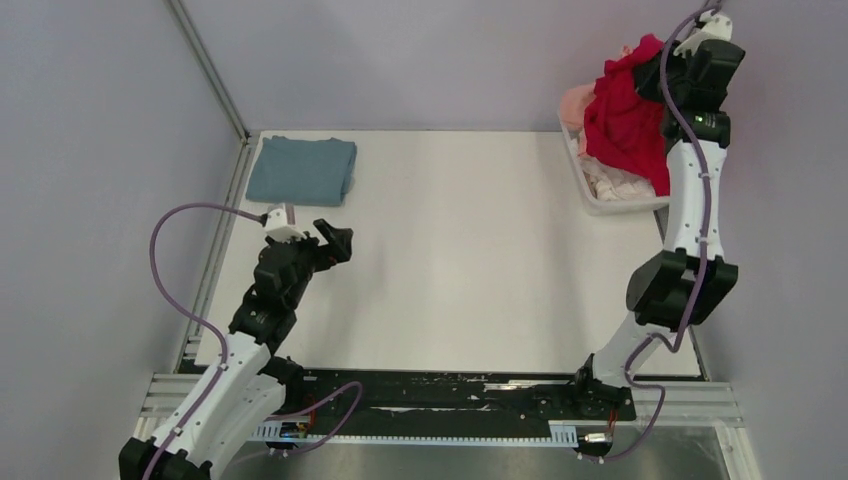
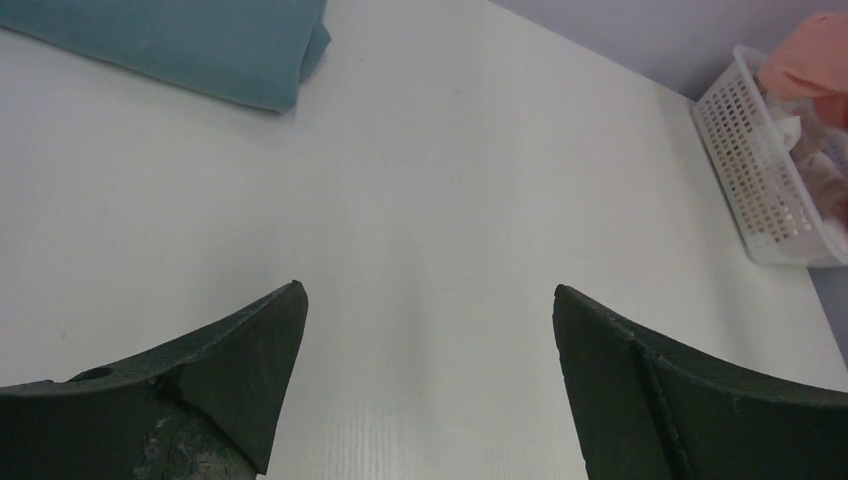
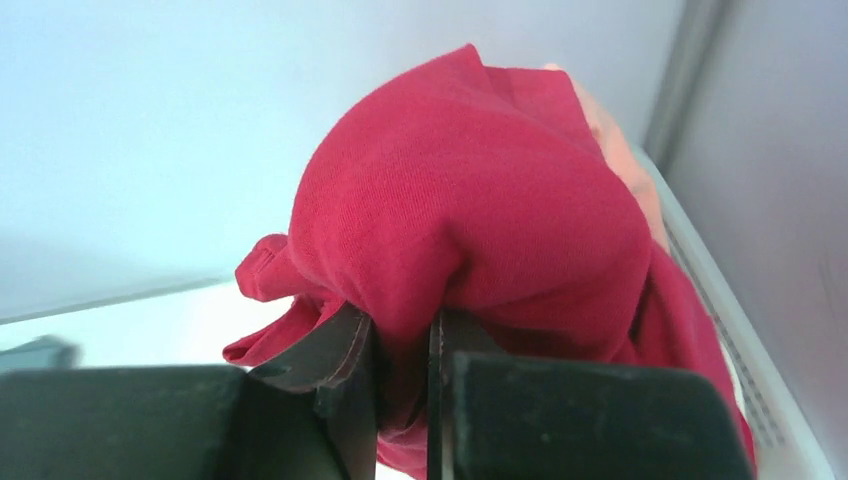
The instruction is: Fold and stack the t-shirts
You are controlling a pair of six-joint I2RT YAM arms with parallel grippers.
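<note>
A red shirt (image 3: 465, 200) fills the middle of the right wrist view, clamped in my right gripper; in the top view it (image 1: 625, 120) rises over the white basket (image 1: 600, 206) of clothes. Pink and white garments show beneath and beside it. My left gripper is open above the bare table, nothing between its fingers. A folded teal shirt (image 1: 300, 170) lies flat at the back left of the table, also in the left wrist view (image 2: 190, 45).
The middle and front of the white table (image 1: 450, 260) are clear. Walls stand close along the left, back and right, with the basket at the back right corner.
</note>
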